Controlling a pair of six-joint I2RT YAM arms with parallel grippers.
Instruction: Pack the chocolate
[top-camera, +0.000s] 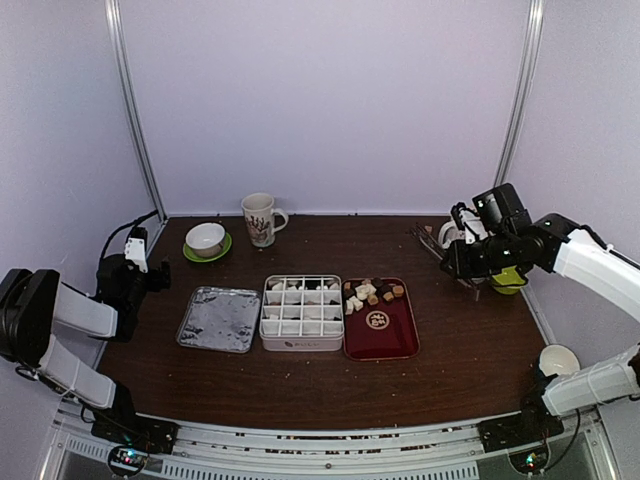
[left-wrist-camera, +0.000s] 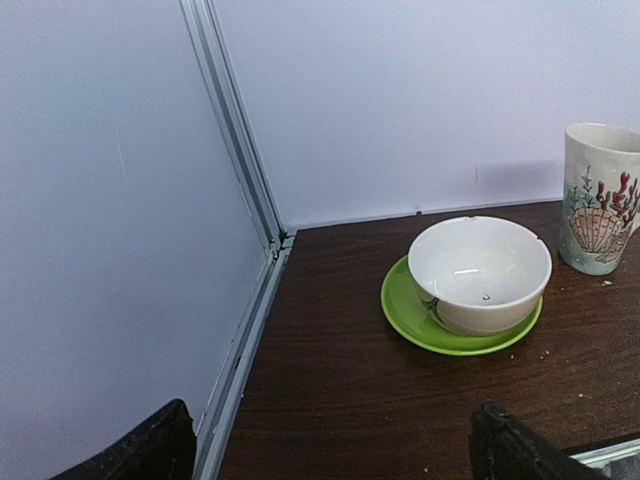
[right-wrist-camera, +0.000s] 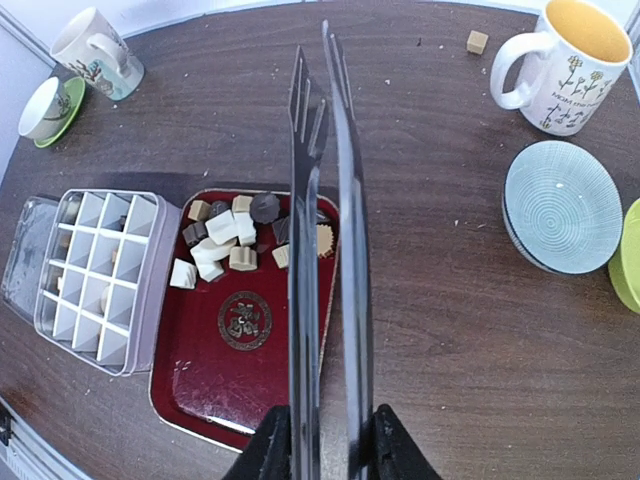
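The compartment box (top-camera: 301, 340) (right-wrist-camera: 140, 330) holds small pieces in some cells. Beside it, chocolate pieces (right-wrist-camera: 243, 257) in white, tan and dark brown cluster at the back of the red tray (top-camera: 380, 340) (right-wrist-camera: 190, 360). My right gripper (top-camera: 453, 262) is raised at the right of the table, with metal tongs (right-wrist-camera: 355, 250) between its fingers; whether the fingers are closed tight on them is unclear. My left gripper (top-camera: 158, 275) stands open at the left edge, empty, facing the bowl.
A metal tray (top-camera: 219, 319) lies left of the box. A white bowl (left-wrist-camera: 480, 260) on a green saucer and mugs (left-wrist-camera: 598, 200) (right-wrist-camera: 560, 80) stand at the back. A blue dish (right-wrist-camera: 560, 205) and green bowl (right-wrist-camera: 630, 255) are right. The front is clear.
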